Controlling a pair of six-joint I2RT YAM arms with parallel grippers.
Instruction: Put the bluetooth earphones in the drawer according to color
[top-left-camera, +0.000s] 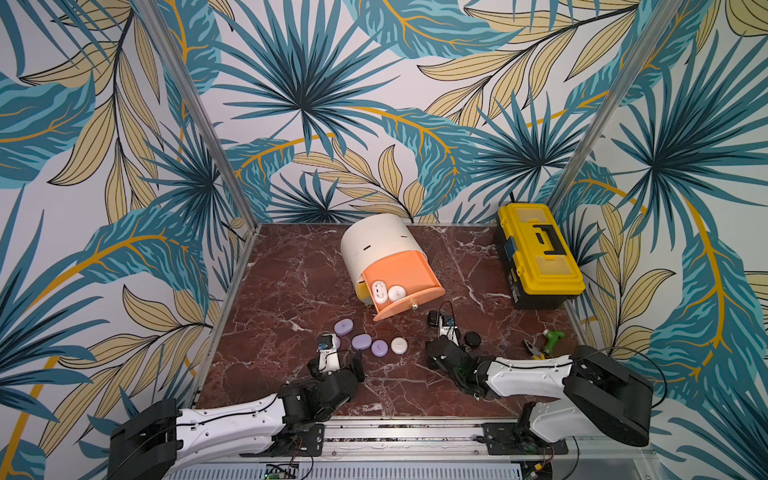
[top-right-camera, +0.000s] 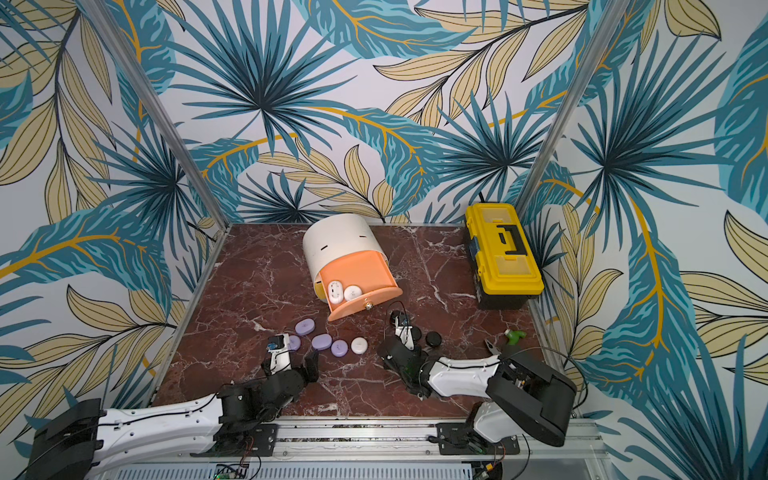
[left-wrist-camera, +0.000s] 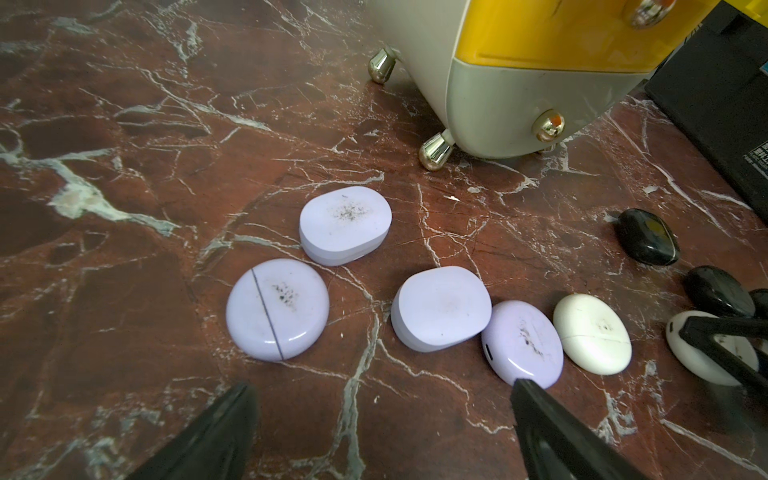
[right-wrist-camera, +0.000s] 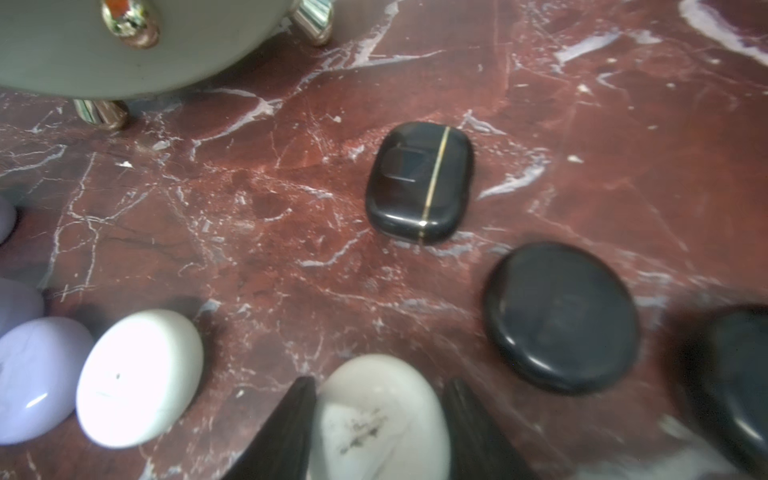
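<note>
The orange drawer (top-left-camera: 408, 271) stands open in the white cabinet (top-left-camera: 376, 237), with two white earphone cases (top-left-camera: 397, 293) inside. My right gripper has its fingers on both sides of a white case (right-wrist-camera: 382, 436) low on the table; whether they grip it is unclear. Another white case (right-wrist-camera: 140, 377) lies to its left. My left gripper is open and empty, in front of several lavender cases (left-wrist-camera: 441, 308). Up and right of my right gripper are a black case with a gold line (right-wrist-camera: 420, 180) and round black cases (right-wrist-camera: 561, 317).
Below the orange drawer, the yellow drawer (left-wrist-camera: 552, 36) and the grey lower drawer (left-wrist-camera: 512, 108) are closed. A yellow toolbox (top-left-camera: 544, 252) stands at the back right. A green-handled tool (top-left-camera: 552, 341) lies near the right edge. Bare table lies left of the cabinet.
</note>
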